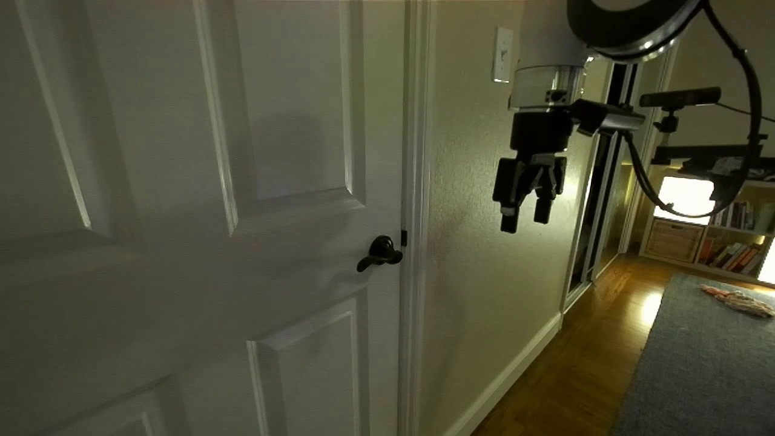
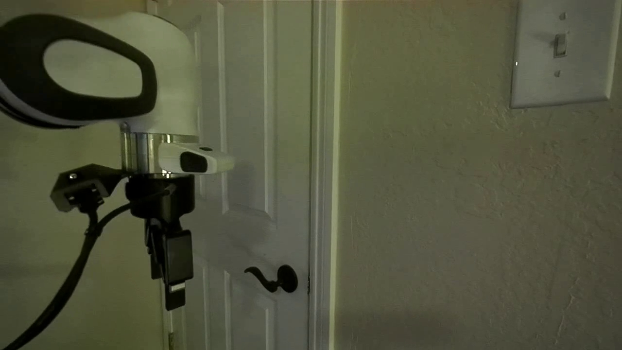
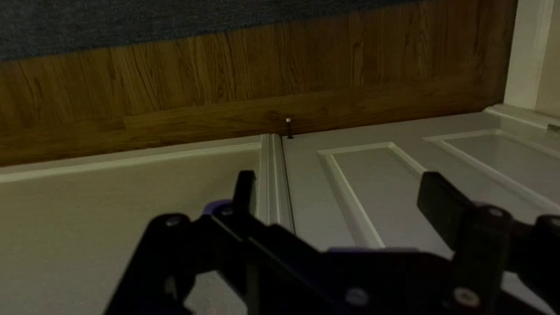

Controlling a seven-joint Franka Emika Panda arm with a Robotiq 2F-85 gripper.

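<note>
A white panelled door stands shut in its frame, with a dark lever handle near its latch edge. The second exterior view shows the same handle at lower centre. My gripper points downward, apart from the door and higher than the handle. Its fingers are open with nothing between them. From the wrist, my gripper spreads across the door's edge and the door frame; the lever handle cannot be made out there.
A light switch is on the wall beside the door frame. Wooden floor runs along the wall, bordered by a blue-grey rug. A shelf with books stands far back. A small doorstop sticks out near the door's bottom.
</note>
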